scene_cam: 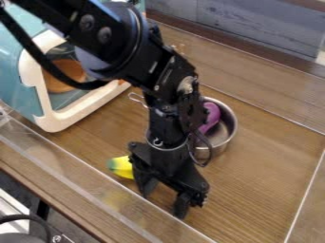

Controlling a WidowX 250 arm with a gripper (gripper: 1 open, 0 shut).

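My gripper point(164, 195) is low over the wooden counter near its front edge, fingers apart and pointing down. A yellow object with a green part point(121, 166) lies at its left, partly hidden behind the gripper. Behind the arm is a steel pot point(221, 141) with a purple item point(210, 116) in it.
A light blue and white toy appliance point(57, 118) with an orange item inside stands at the back left. A clear strip point(95, 207) runs along the front edge. The counter point(260, 176) is bare on the right, and a grey wall is behind.
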